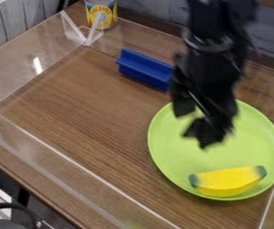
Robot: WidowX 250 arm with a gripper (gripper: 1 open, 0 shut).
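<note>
My black gripper (205, 112) is low over the back of the green plate (175, 156), blurred, its fingers apart with nothing clearly between them. A yellow banana-like piece (226, 182) lies on the front right of the plate, in front of the gripper. A blue block (143, 69) lies on the wood at the back, left of and behind the gripper, its right end partly hidden by it.
A yellow can (101, 14) stands at the back left corner, near clear plastic at the tray's wall. The wooden surface (73, 121) left of the plate is clear.
</note>
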